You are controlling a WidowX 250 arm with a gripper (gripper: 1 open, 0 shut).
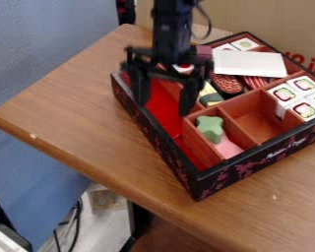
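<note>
My black gripper [161, 96] hangs at the top centre of the view, its two fingers apart, one over the long red compartment [165, 113] at the left of a bento box [200, 185], the other by the compartment's right side. Nothing shows between the fingers. The box has a dark patterned rim and red dividers. It holds a green piece [211, 128], a pink piece [228, 148], a yellow piece partly hidden behind the gripper, striped pieces, several white square pieces [305, 110] and a white card [248, 63].
The wooden table [68, 118] is clear to the left of the box. Its left edge borders a blue surface [29, 167] and the floor. A cardboard panel [279, 25] stands behind the box.
</note>
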